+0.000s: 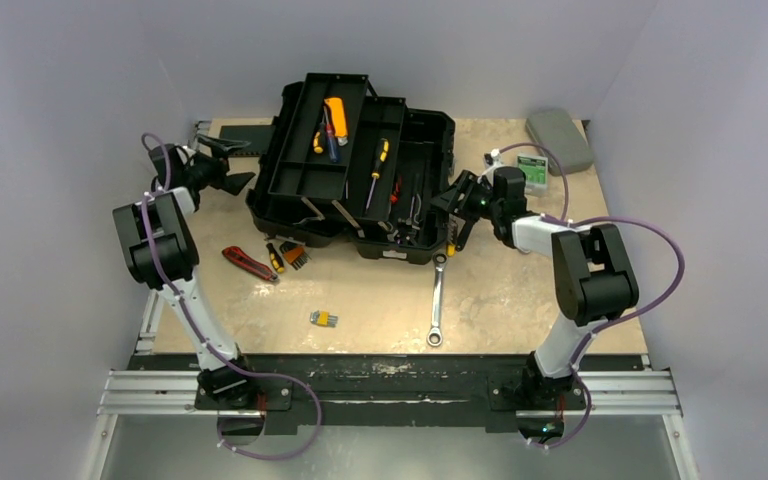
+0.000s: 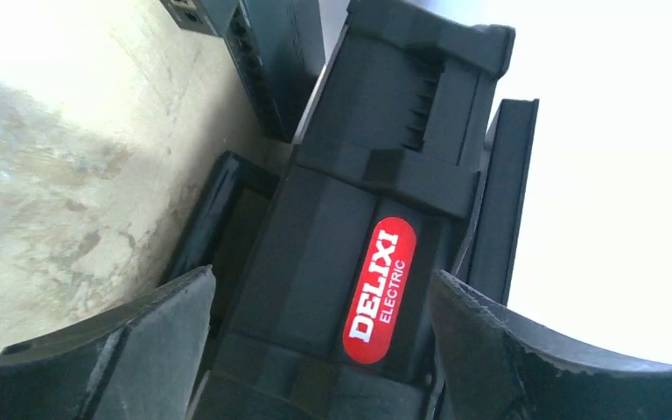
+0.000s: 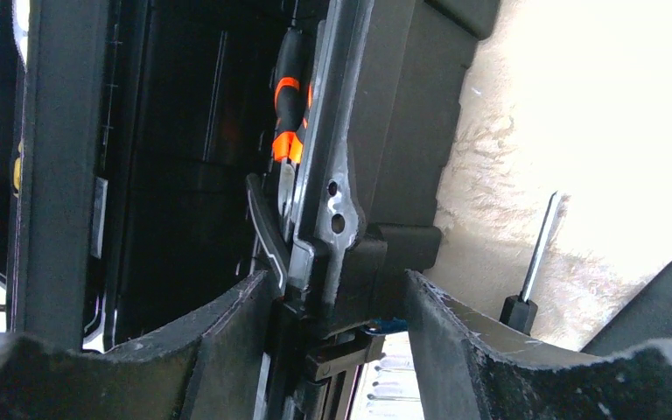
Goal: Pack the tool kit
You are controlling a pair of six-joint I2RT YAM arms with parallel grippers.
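Observation:
The black toolbox (image 1: 300,185) stands open on the table, its raised trays holding screwdrivers (image 1: 375,175) and an orange-handled tool (image 1: 336,115). My left gripper (image 1: 232,160) is open beside the box's left end, facing its DELIXI label (image 2: 379,289) in the left wrist view, with nothing held. My right gripper (image 1: 448,200) is open at the box's right wall (image 3: 385,105), its fingers on either side of that edge, low in the right wrist view. Orange-and-black pliers (image 3: 289,105) lie inside, by that wall.
A red knife (image 1: 248,263), small screwdriver (image 1: 275,258), hex-key sets (image 1: 322,319) and a long wrench (image 1: 436,300) lie in front. A grey case (image 1: 560,140) and green box (image 1: 533,170) are at the back right. The front middle is mostly clear.

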